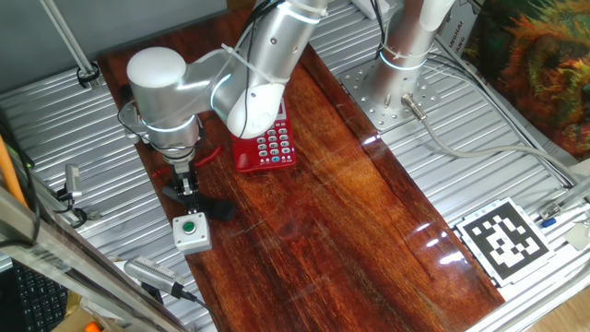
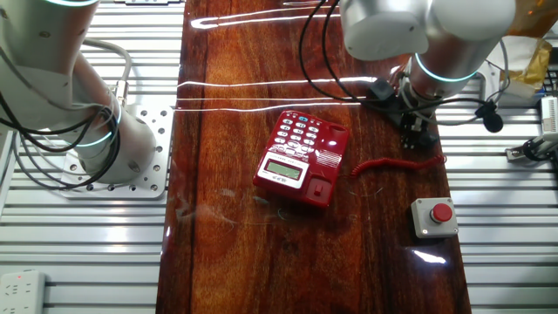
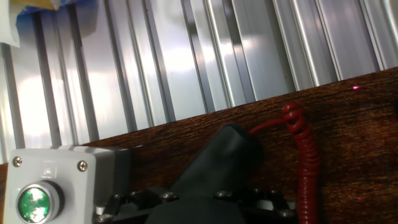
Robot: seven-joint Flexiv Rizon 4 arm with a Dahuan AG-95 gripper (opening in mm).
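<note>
A black handset [image 3: 219,158] lies aslant on the wooden board, with a red coiled cord [image 3: 306,163] beside it. In exterior view 1 its free end [image 1: 219,209] sticks out to the right of my gripper [image 1: 189,198], which points down over it. The gripper's dark linkage stands on both sides of the handset at the bottom of the wrist view. Its fingertips are hidden there, so whether they grip the handset does not show. The red telephone [image 2: 302,157], with keypad and small display, sits apart on the board.
A grey box with a green button [image 1: 191,231] stands close by the gripper. In exterior view 2 another box has a red button [image 2: 442,213]. A marker board [image 1: 505,242] lies at the far corner. The board's middle [image 1: 313,240] is clear.
</note>
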